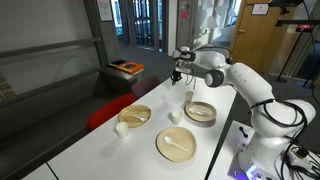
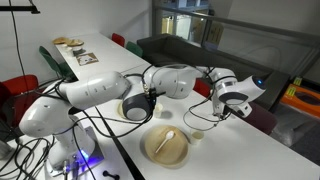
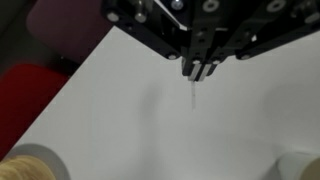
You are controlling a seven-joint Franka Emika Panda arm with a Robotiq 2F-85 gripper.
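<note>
My gripper hangs above the white table with its fingers together. A faint pale streak shows below the fingertips in the wrist view; I cannot tell whether it is a thin item between them or a reflection. In exterior view 1 the gripper point(image 1: 177, 78) is over the far part of the table, apart from the dishes. A round tan plate point(image 1: 188, 155) bears a white spoon point(image 1: 170, 140). Behind it stand a pale cup point(image 1: 176, 117) and another cup point(image 1: 188, 98). A round wooden plate point(image 1: 134, 121) and a third cup point(image 1: 122, 130) lie to the left.
Another round plate point(image 1: 201, 115) lies near the robot's base. Red chairs point(image 1: 148, 84) and a dark sofa point(image 1: 60, 100) line the table's far side. In the wrist view, the table point(image 3: 130, 125) directly under the gripper is bare.
</note>
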